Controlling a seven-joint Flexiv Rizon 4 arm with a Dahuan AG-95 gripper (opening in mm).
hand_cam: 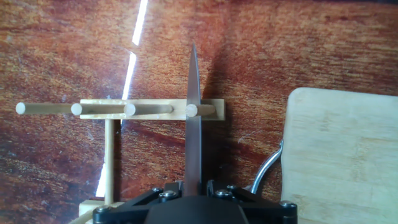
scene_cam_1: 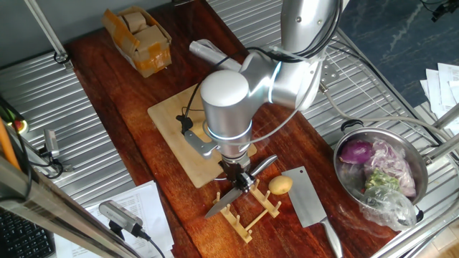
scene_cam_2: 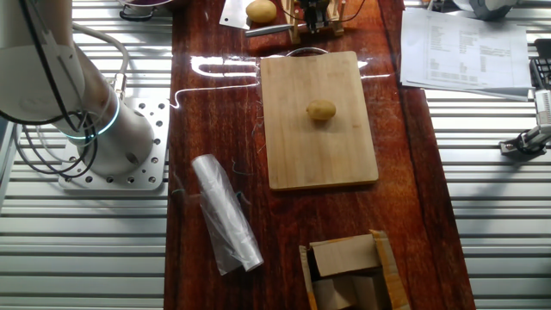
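Observation:
A knife rests across the wooden peg rack (scene_cam_1: 237, 227), its blade (scene_cam_1: 224, 203) pointing to the lower left and its pale handle (scene_cam_1: 266, 165) to the upper right in exterior view 1. My gripper (scene_cam_1: 244, 183) is down over the knife's middle, close to the rack. In the wrist view the blade (hand_cam: 193, 146) runs straight up from between the gripper fingers, alongside the rack's end peg (hand_cam: 192, 111). The gripper's dark body hides the knife's lower part there, and whether the fingers press on it does not show.
A potato (scene_cam_1: 280, 185) and a cleaver (scene_cam_1: 307, 197) lie right of the rack. The cutting board (scene_cam_2: 288, 159) bears another potato (scene_cam_2: 321, 110). A steel pot (scene_cam_1: 421, 188) of vegetables stands at the right; a cardboard box (scene_cam_1: 153, 64) and plastic roll (scene_cam_2: 225, 211) lie farther off.

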